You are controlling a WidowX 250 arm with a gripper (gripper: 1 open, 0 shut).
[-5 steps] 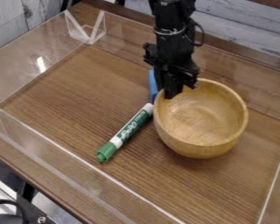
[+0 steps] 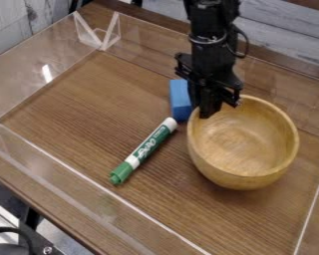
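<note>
A wide tan bowl [image 2: 242,147] sits on the wooden table at the right. My black gripper [image 2: 207,92] is at its upper-left rim, shut on the bowl's edge, though the fingertips are hard to make out. A small blue block [image 2: 179,98] stands just left of the gripper, partly hidden by it. A green-and-white marker [image 2: 144,150] lies diagonally to the left of the bowl.
The wooden table [image 2: 69,110] is clear on the left and at the front. A transparent tray edge runs along the left, with a dark cable at the bottom-left corner.
My gripper and the bowl have moved slightly right and toward the front, uncovering more of the blue block. The marker looks unmoved.
</note>
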